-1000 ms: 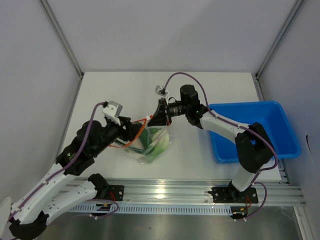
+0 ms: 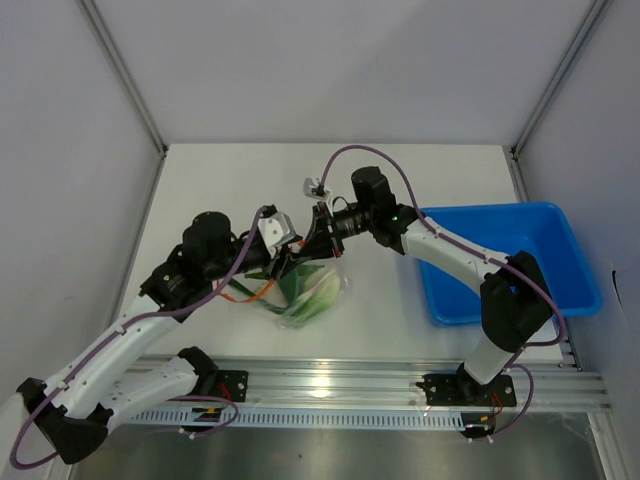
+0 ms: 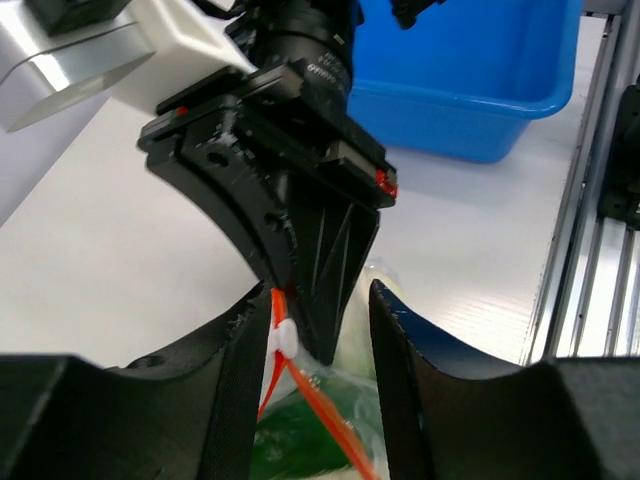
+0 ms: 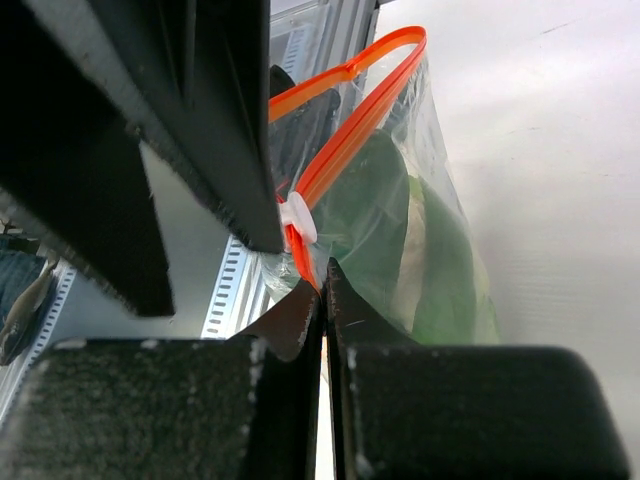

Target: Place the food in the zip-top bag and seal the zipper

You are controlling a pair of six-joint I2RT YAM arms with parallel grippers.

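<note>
The zip top bag (image 2: 315, 295) lies on the white table, with green and pale food inside. Its orange zipper (image 4: 350, 135) carries a white slider (image 3: 287, 338). My right gripper is shut on the bag's zipper end, just below the slider. My left gripper (image 2: 290, 255) has come up beside it; in the left wrist view its fingers stand part open around the slider, and in the right wrist view they loom over the slider from the upper left. Whether they touch it I cannot tell.
A blue bin (image 2: 540, 250) stands on the right of the table. The back of the table (image 2: 230, 170) is clear. Metal rails run along the front edge.
My left gripper has moved right and toward the bag's zipper end, close against the right gripper. The right arm is nearly still.
</note>
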